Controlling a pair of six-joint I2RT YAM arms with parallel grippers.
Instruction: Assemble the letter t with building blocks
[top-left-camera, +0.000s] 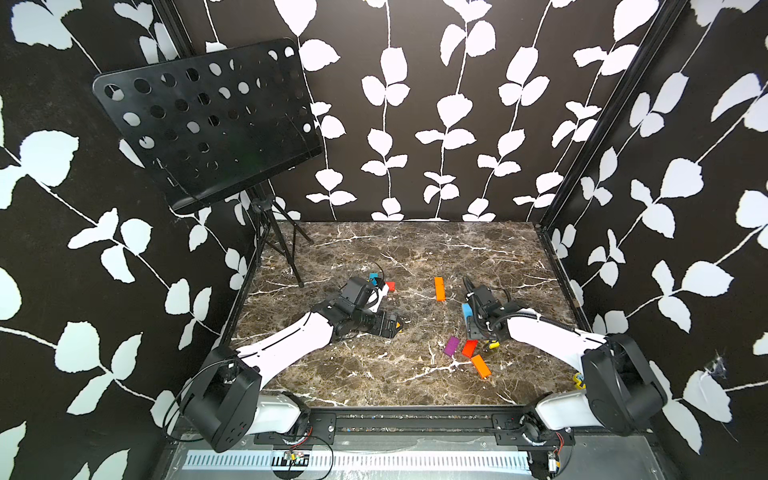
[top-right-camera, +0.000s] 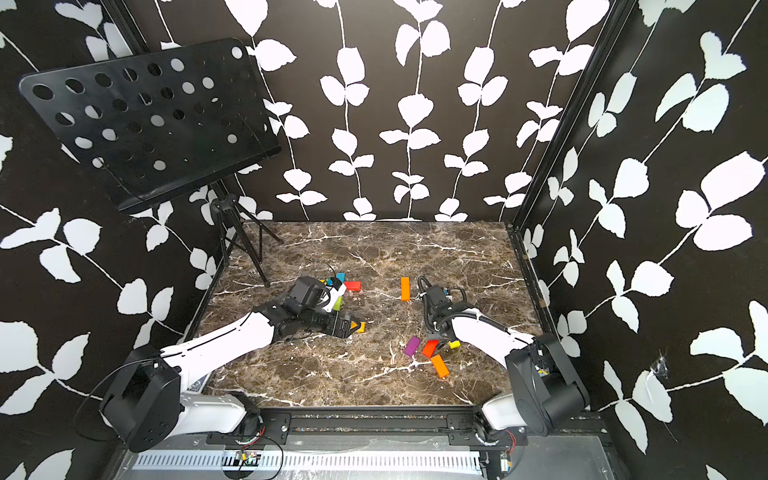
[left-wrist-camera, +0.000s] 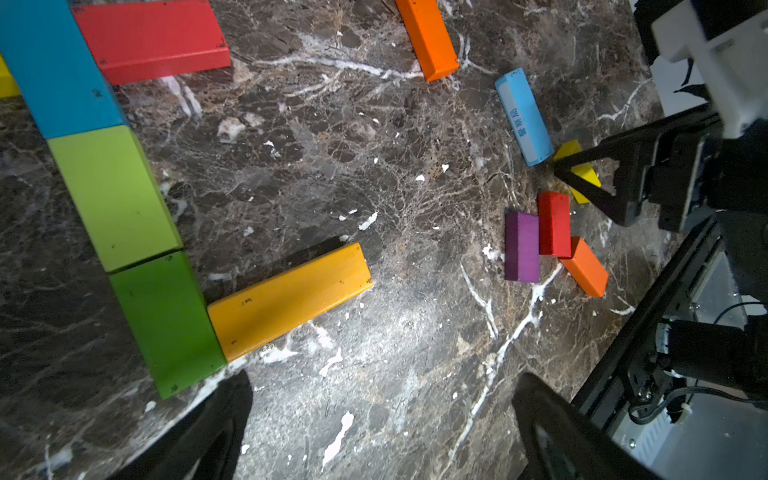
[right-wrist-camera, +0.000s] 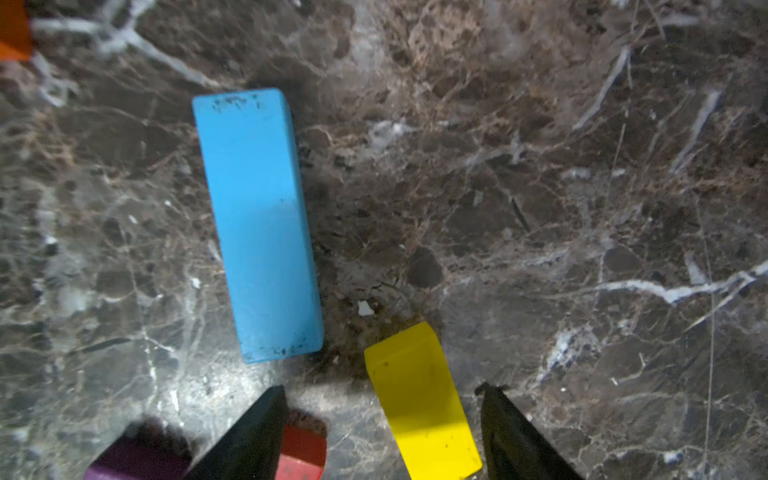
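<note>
A column of dark blue (left-wrist-camera: 60, 68), light green (left-wrist-camera: 116, 196) and green (left-wrist-camera: 168, 320) blocks lies end to end in the left wrist view. Red (left-wrist-camera: 152, 40) and yellow (left-wrist-camera: 6, 78) blocks flank its upper part; an amber block (left-wrist-camera: 289, 300) juts right from its lower end. My left gripper stands open over this area, empty. In the right wrist view a yellow block (right-wrist-camera: 424, 408) lies between the parted fingers of my right gripper, with gaps on both sides. Left of it lies a light blue block (right-wrist-camera: 260, 228).
Loose purple (top-left-camera: 451, 345), red (top-left-camera: 469, 349) and orange (top-left-camera: 481, 366) blocks lie close together near the right gripper. Another orange block (top-left-camera: 440, 289) sits alone at mid-table. A black stand (top-left-camera: 276, 228) occupies the back left. Bare tabletop separates the two block groups.
</note>
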